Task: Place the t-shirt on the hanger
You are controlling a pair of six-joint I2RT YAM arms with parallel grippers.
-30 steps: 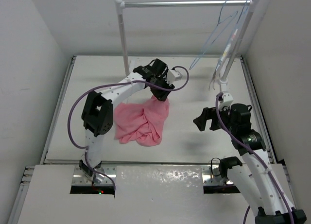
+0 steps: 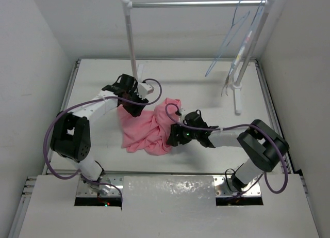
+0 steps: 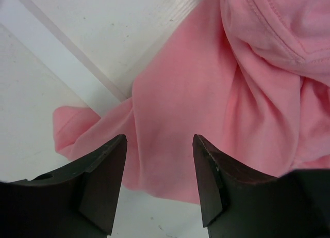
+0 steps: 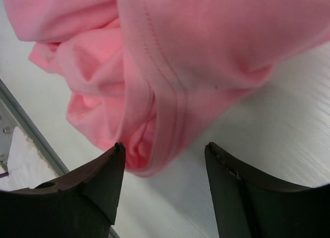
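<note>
A pink t-shirt (image 2: 147, 128) lies crumpled on the white table, left of centre. Over its upper left corner is my left gripper (image 2: 135, 110); in the left wrist view the fingers (image 3: 105, 171) stand apart with pink cloth beyond and between them. At the shirt's lower right edge is my right gripper (image 2: 174, 137). The right wrist view shows its fingers (image 4: 105, 176) apart, with a folded shirt corner (image 4: 154, 160) just ahead, in the gap. Whether the cloth touches either pair of fingers I cannot tell. Blue hangers (image 2: 224, 47) hang at the right end of the rack's rail.
A rack with a metal rail (image 2: 198, 4) and white posts (image 2: 130, 39) spans the back of the table. Bare table (image 2: 201, 91) shows between the shirt and the rack's right foot (image 2: 237, 100). Purple cables loop along both arms.
My left gripper has moved left from the shirt's upper right part to its upper left corner. The right gripper swung left to the shirt's lower right edge. The shirt's upper left lies much as it did before.
</note>
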